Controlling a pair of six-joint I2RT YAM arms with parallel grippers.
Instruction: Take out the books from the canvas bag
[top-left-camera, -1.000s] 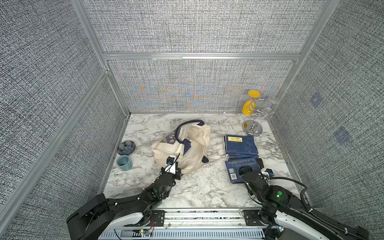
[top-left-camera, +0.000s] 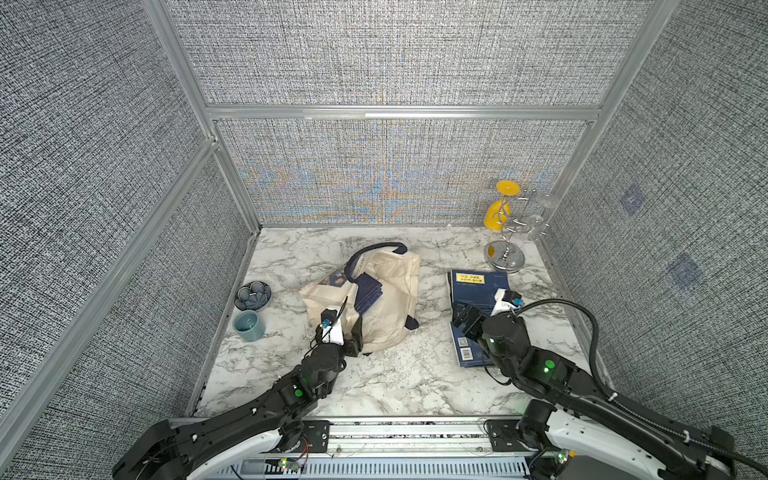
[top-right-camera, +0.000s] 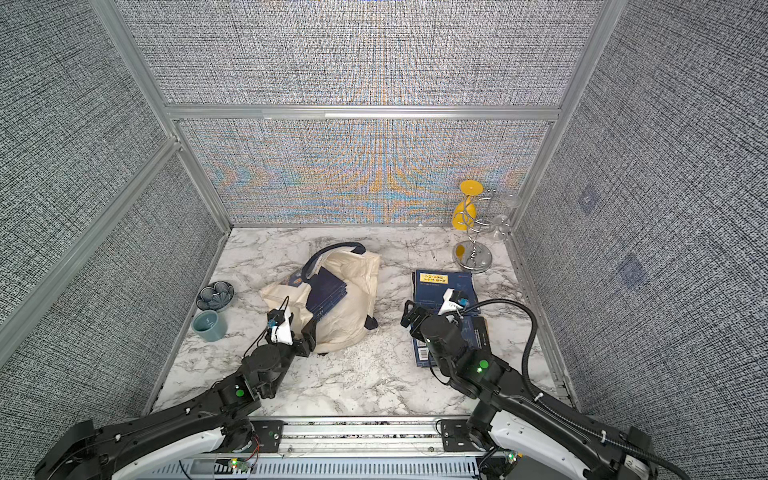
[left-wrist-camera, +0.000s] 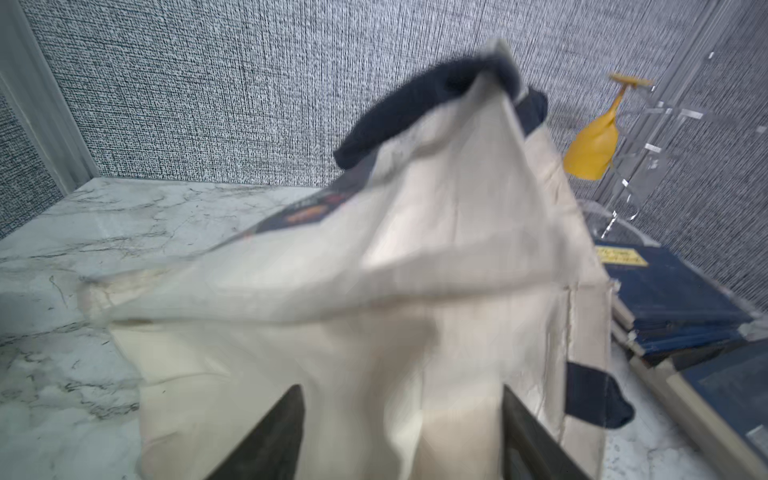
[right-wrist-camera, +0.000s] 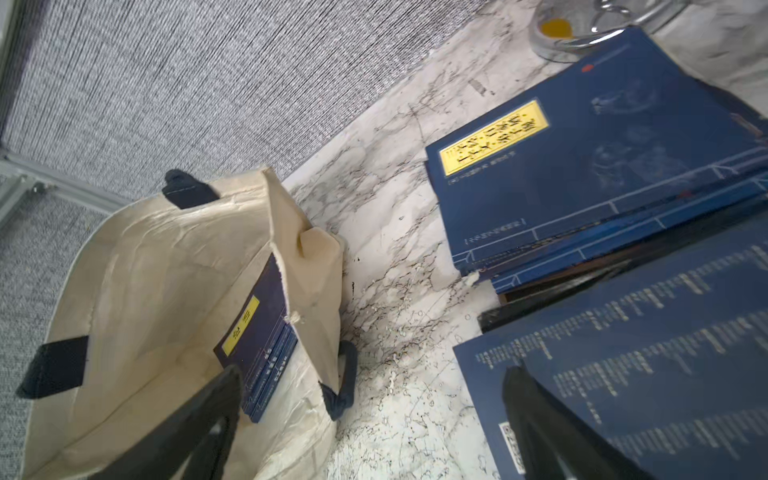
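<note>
The cream canvas bag (top-left-camera: 396, 300) with dark blue handles lies at the middle left of the table, its mouth gaping. Inside it, navy books (right-wrist-camera: 257, 340) with a yellow label show in the right wrist view. My left gripper is at the bag's near left side, its fingers spread, with bag cloth ahead of them; contact with the cloth is unclear. To the right of the bag, my right gripper hangs open and empty beside the stacks outside. Navy books lie there in a back stack (top-right-camera: 436, 292) and a front stack (top-left-camera: 465, 349).
A blue-green cup (top-left-camera: 249, 325) and a dark bowl (top-left-camera: 253, 296) stand at the left. A metal rack (top-left-camera: 505, 256) with a yellow glass (top-left-camera: 496, 216) occupies the back right. Bare marble separates the bag from the book stacks.
My right gripper has moved left and back from over the front stack. The left gripper has shifted slightly left. The bag's mouth is wider, and more of the books inside show.
</note>
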